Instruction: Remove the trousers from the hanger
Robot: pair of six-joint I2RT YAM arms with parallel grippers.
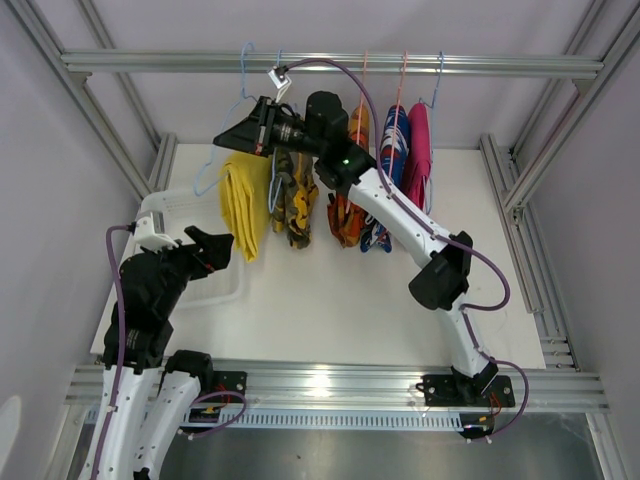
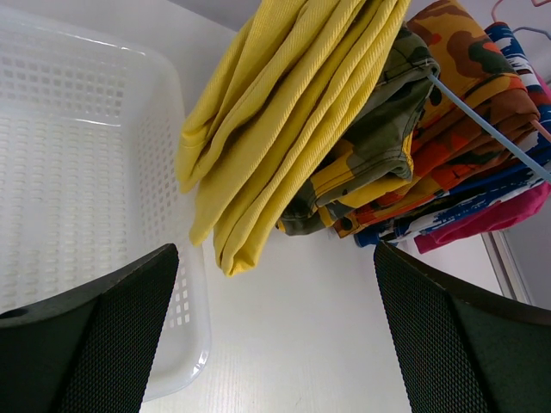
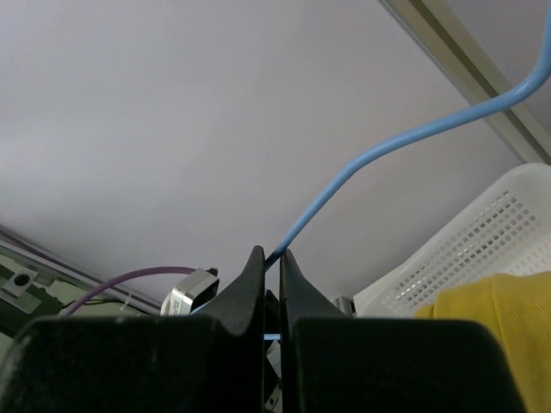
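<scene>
Yellow trousers point(image 1: 243, 205) hang under the rail beside camouflage ones point(image 1: 295, 205); in the left wrist view the yellow cloth point(image 2: 275, 129) is beside the white basket. My right gripper point(image 1: 260, 135) is up near the rail at a blue hanger point(image 3: 362, 159), its fingers closed; whether they grip the thin wire is hard to tell. My left gripper point(image 1: 215, 255) stands open over the basket's right region, below and left of the yellow trousers, with nothing between its fingers.
A white basket point(image 1: 205, 300) lies on the left of the floor. Orange, blue and pink garments point(image 1: 417, 165) hang to the right. The front middle of the floor point(image 1: 320, 310) is clear.
</scene>
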